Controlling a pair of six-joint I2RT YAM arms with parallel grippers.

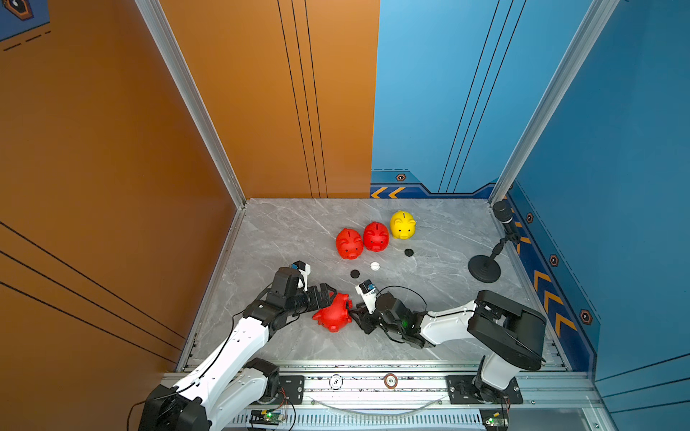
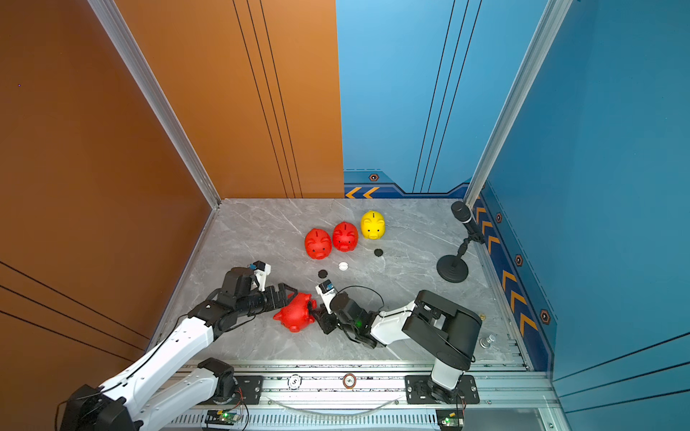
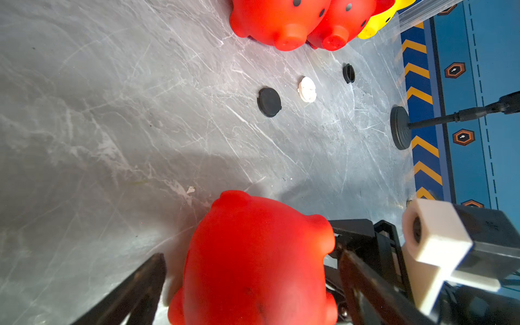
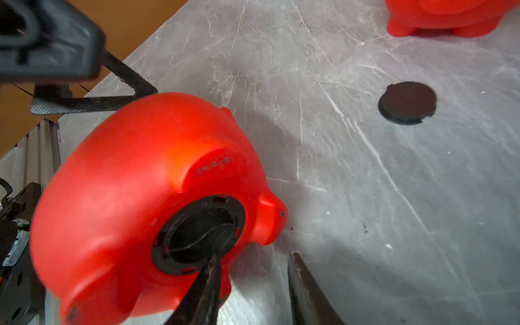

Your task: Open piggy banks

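A red piggy bank [image 1: 334, 316] lies tipped on its side near the table's front, its dark round underside opening [image 4: 200, 233] facing my right gripper. My left gripper [image 1: 322, 296] is open around it from above. My right gripper stands open just beside the underside, nothing between its fingertips. Farther back stand two upright red piggy banks [image 1: 349, 244] [image 1: 376, 237] and a yellow one [image 1: 402, 225]. Loose caps lie before them: black [image 1: 354, 273], white [image 1: 374, 266] and black [image 1: 408, 252].
A black stand with a jointed arm [image 1: 484, 268] is at the right edge by the wall. The left and back-left parts of the table are clear.
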